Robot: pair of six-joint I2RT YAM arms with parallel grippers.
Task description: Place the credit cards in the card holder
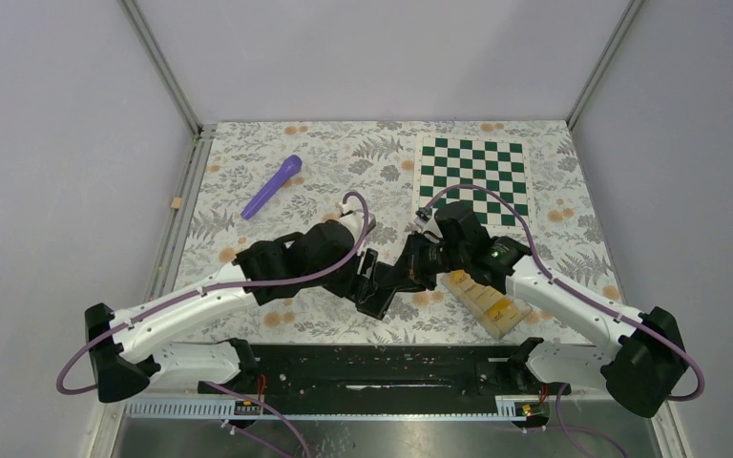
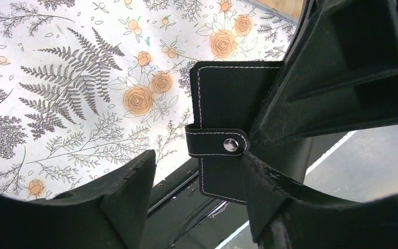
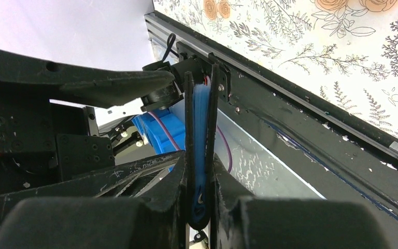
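The black card holder (image 2: 236, 98), with white stitching and a snapped strap (image 2: 207, 143), is held up above the table's front edge. My right gripper is shut on it; in the right wrist view it stands edge-on, with a blue layer (image 3: 201, 124) between its covers. My left gripper is open, close to the strap side, and one of its fingertips appears beside the snap. Whether it touches cannot be told. A wooden tray (image 1: 469, 304) with yellow pieces, possibly cards, lies under the right arm.
Behind the arms lie a purple microphone-shaped object (image 1: 272, 187) at the left and a green-and-white checkerboard (image 1: 472, 167) at the right. The patterned tabletop (image 1: 344, 157) is clear between them. The two grippers are very close together.
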